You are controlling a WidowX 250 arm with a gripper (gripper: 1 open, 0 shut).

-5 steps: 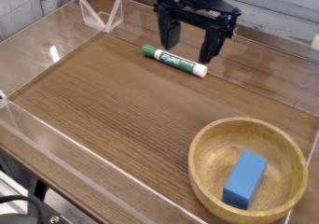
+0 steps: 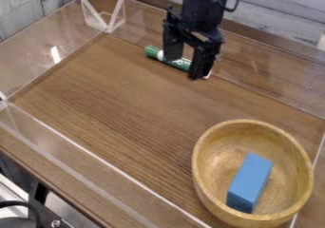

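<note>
My gripper (image 2: 188, 56) is at the upper middle of the camera view, dark and pointing down over a green-and-white tube (image 2: 165, 57) lying on the wooden table. Its fingers are apart, and part of the tube is hidden behind it. A round tan bowl (image 2: 212, 156) at the lower right holds a blue block (image 2: 250, 182).
A clear plastic piece (image 2: 102, 18) stands at the upper left near the table's edge. The middle and left of the table (image 2: 102, 118) are bare.
The gripper has turned and shifted slightly left and down over the tube. The tube, bowl and blue block look unmoved.
</note>
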